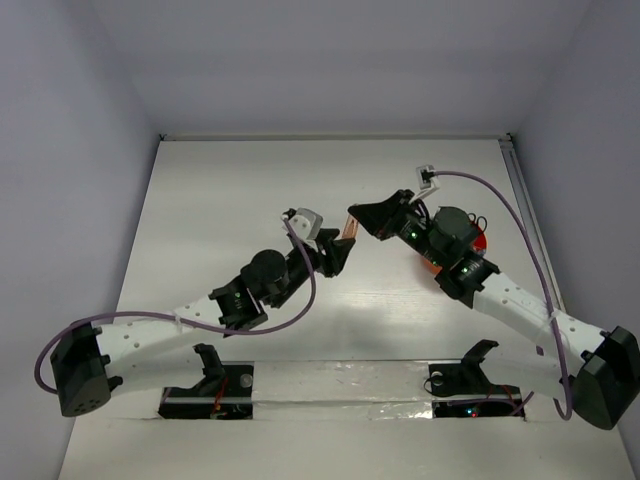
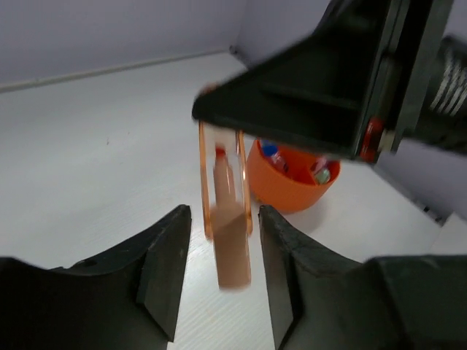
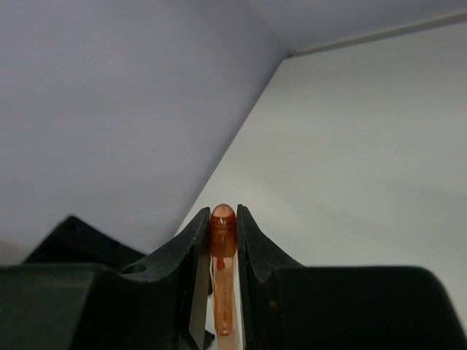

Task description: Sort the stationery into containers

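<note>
A slim item with orange edges and a clear body (image 2: 224,182) hangs in the air between the two arms. My right gripper is shut on its upper end; the rounded orange tip (image 3: 223,213) shows between the fingers. Its paler lower end (image 2: 232,255) reaches down between the parted fingers of my left gripper, with gaps visible on both sides in the left wrist view. From above, the item (image 1: 350,228) shows as a short orange piece, mostly covered by the grippers.
An orange-red cup (image 2: 266,179) with several things inside stands at the right, partly hidden behind my right arm. Scissor handles (image 1: 481,222) stick out of it. The white table (image 1: 250,180) is clear at the back and left.
</note>
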